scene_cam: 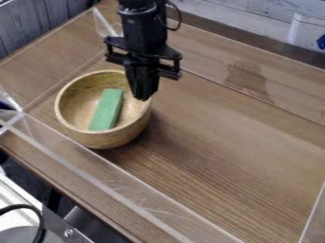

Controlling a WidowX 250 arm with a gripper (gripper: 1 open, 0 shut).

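A round tan wooden bowl (79,123) sits on the wooden table at the left, with a green rectangular block (105,110) lying inside it. My black gripper (143,84) is raised at the bowl's back right, above its rim, pointing down. Its fingers are dark and small, and I cannot tell how far apart they are. The block is apart from the gripper.
The wooden table (222,161) is clear to the right and front. A small pale object stands behind the arm at the top. Dark cables and grey hardware lie off the table at the lower left.
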